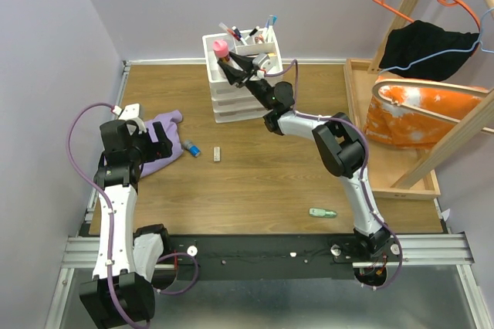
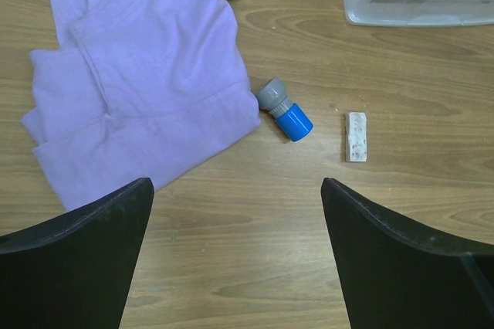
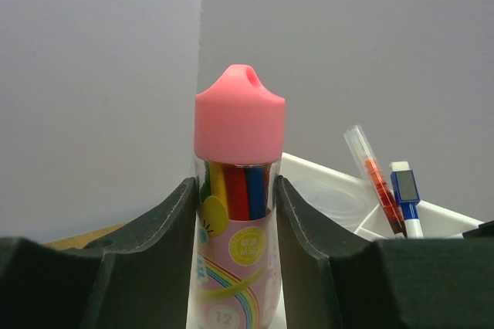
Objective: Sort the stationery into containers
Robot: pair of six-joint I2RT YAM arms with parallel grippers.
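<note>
A clear tube of coloured pens with a pink cap (image 3: 238, 120) stands upright at the white organizer (image 1: 231, 104), between the fingers of my right gripper; whether they grip it is unclear. Pens (image 3: 405, 190) stand in the organizer's back compartments. My left gripper is open and empty over the table, beside a purple cloth (image 2: 154, 59). A grey-and-blue object (image 2: 293, 120) and a small pale block (image 2: 355, 137) lie right of the cloth. A green item (image 1: 323, 212) lies at the front right.
A wooden rack (image 1: 421, 167) with hangers, black cloth and an orange bag fills the right side. The middle of the table (image 1: 262, 174) is clear. Grey walls stand behind and left.
</note>
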